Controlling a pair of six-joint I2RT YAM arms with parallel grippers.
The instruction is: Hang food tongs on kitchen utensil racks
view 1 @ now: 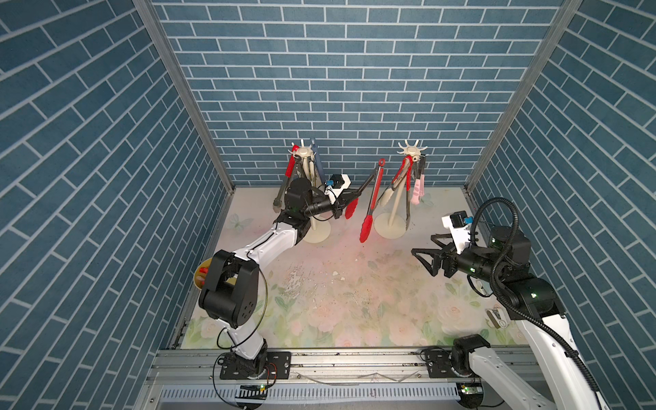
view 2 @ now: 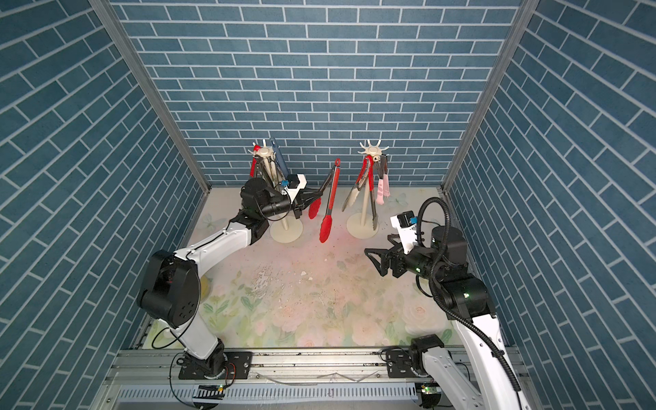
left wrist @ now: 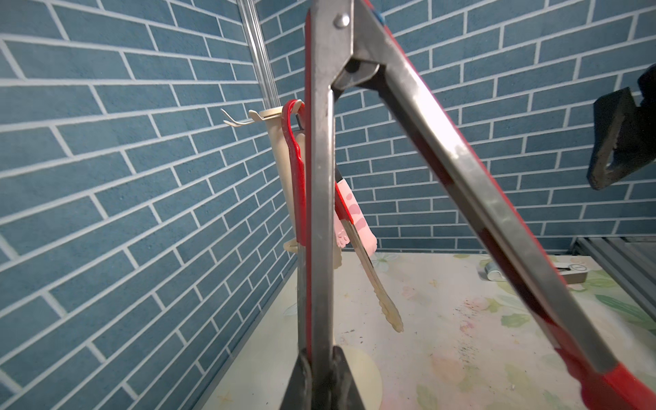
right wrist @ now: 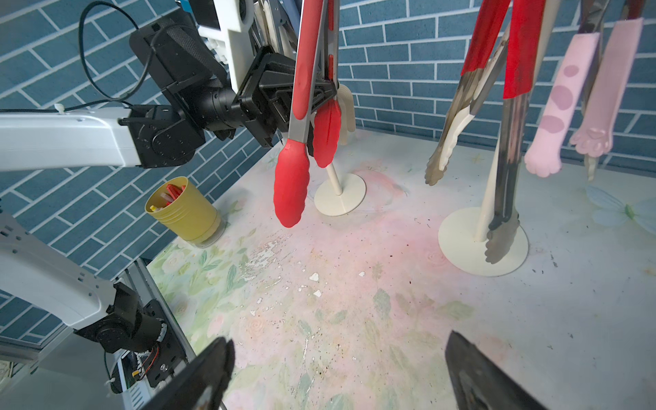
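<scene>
Red-and-steel tongs (view 1: 371, 205) hang spread in my left gripper (view 1: 347, 199), which is shut on one leg; their top is between the two cream racks, their red tips (right wrist: 291, 183) dangling above the table. The right rack (view 1: 412, 150) carries tongs with red grips and pink tongs (view 2: 382, 184). The left rack (view 1: 303, 151) carries several tongs, partly hidden behind my left arm. In the left wrist view the held tongs' hinge (left wrist: 352, 61) is near the right rack in line of sight. My right gripper (view 1: 434, 256) stands open and empty at the right, lower than the rack tops.
A yellow bucket (right wrist: 184, 212) with utensils stands at the left edge. The middle and front of the floral table (view 1: 341, 307) are clear apart from small flakes. Brick-patterned walls close in the back and both sides. Small metal items (view 1: 497, 317) lie at the right edge.
</scene>
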